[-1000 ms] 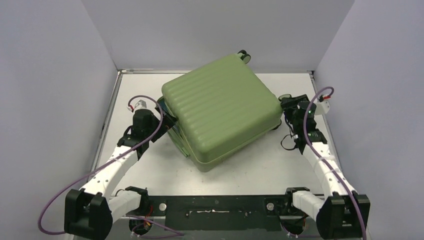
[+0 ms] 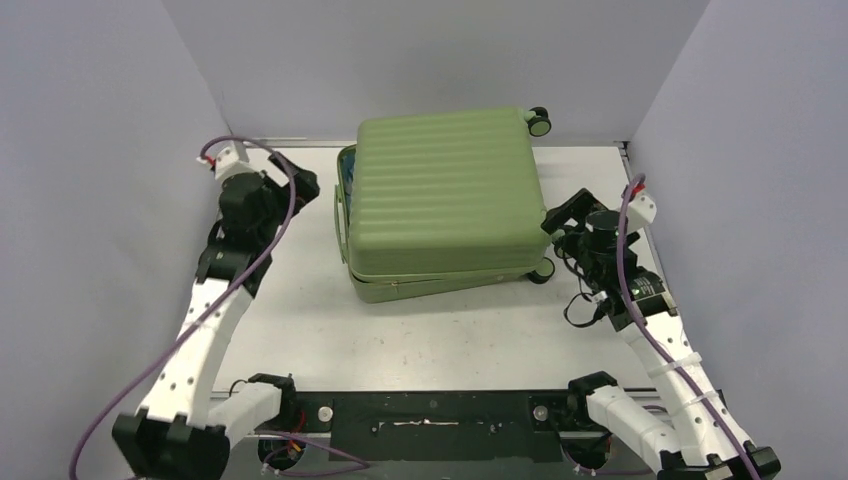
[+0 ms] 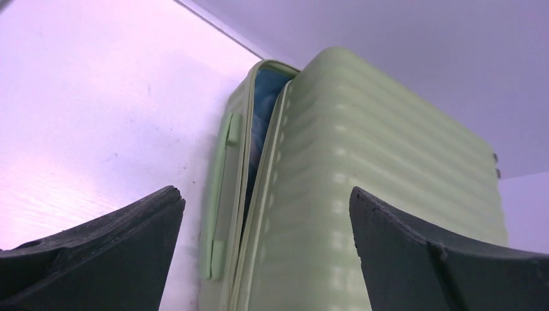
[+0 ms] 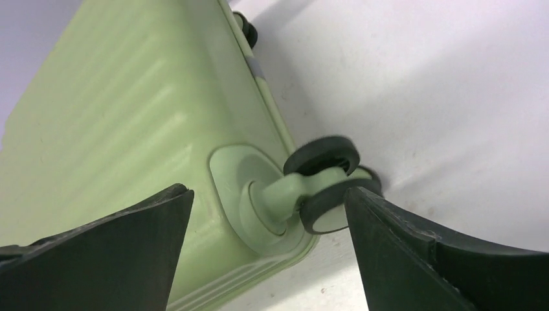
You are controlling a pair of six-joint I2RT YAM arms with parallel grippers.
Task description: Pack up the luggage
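Observation:
A green ribbed suitcase [image 2: 450, 190] lies on the table with its lid resting over the base. At its left end a gap remains, and dark blue contents [image 3: 262, 107] show inside. Beside that gap runs the side handle [image 3: 217, 194]. My left gripper [image 2: 302, 184] hovers off to the left of the case, apart from it, its fingers wide with nothing between. At the opposite end, my right gripper [image 2: 562, 212] is close to the suitcase's right side, fingers apart. A double caster wheel [image 4: 329, 188] appears between its fingers in the right wrist view; whether they touch it I cannot tell.
Bare table [image 2: 420, 350] lies in front of the case and on its left. The back wall [image 2: 440, 60] rises close behind it. Another wheel [image 2: 539, 123] sticks out at the far right corner.
The suitcase has turned clockwise, so its front edge lies nearly level with the table's. My left gripper has pulled away leftward from its end. The right one has shifted slightly left.

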